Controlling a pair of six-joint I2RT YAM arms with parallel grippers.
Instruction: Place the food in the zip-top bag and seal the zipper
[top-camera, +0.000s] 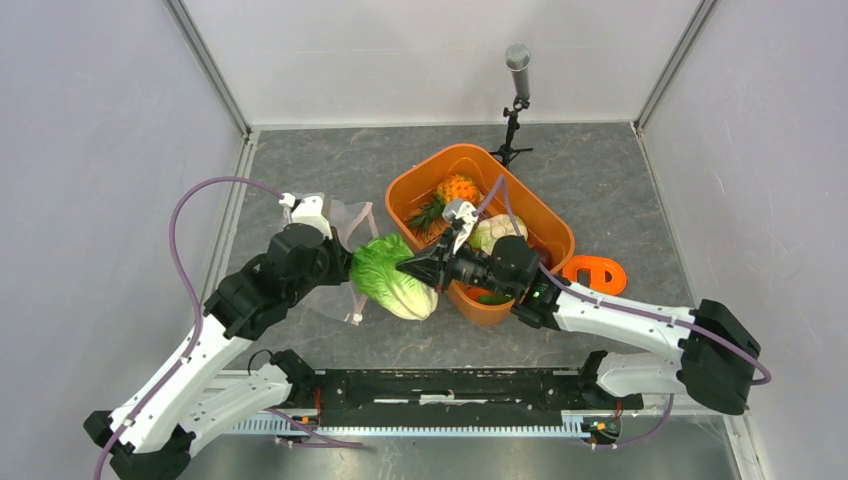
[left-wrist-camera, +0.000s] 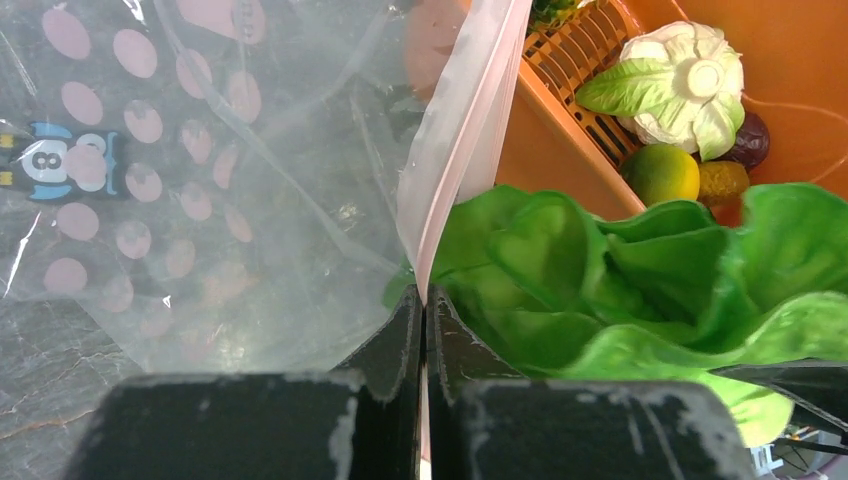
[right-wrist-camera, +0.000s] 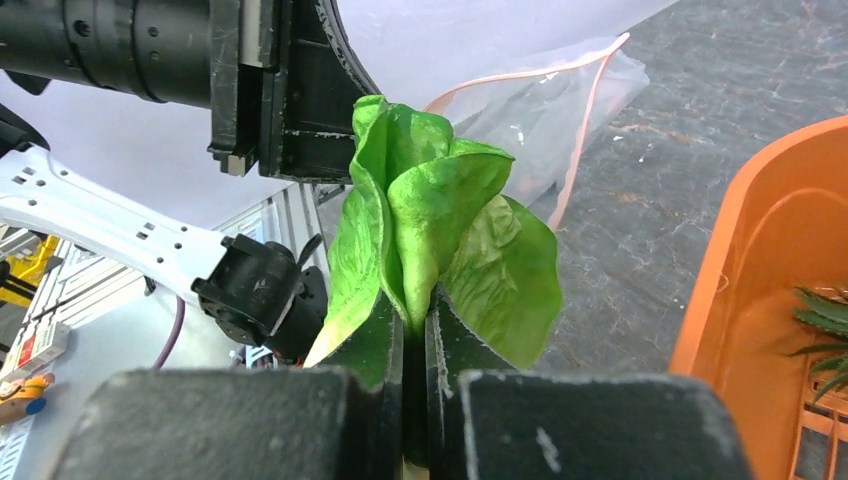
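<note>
A green leafy cabbage (top-camera: 387, 279) hangs between the two arms, left of the orange basket. My right gripper is shut on its leaves; in the right wrist view they bunch between the fingers. Shut on the pink-edged rim of the clear zip bag (left-wrist-camera: 250, 130) is my left gripper. The bag's pink-dotted film spreads to the left in the left wrist view, and the cabbage lies just right of the rim, outside it. From above, most of the bag is hidden by the left arm and cabbage.
The orange basket (top-camera: 440, 160) holds a pineapple (top-camera: 458, 190), a cauliflower (top-camera: 497, 233) and other produce. An orange object (top-camera: 594, 273) lies to its right, and a microphone on a stand (top-camera: 518, 85) stands behind. Bare grey table shows at front centre.
</note>
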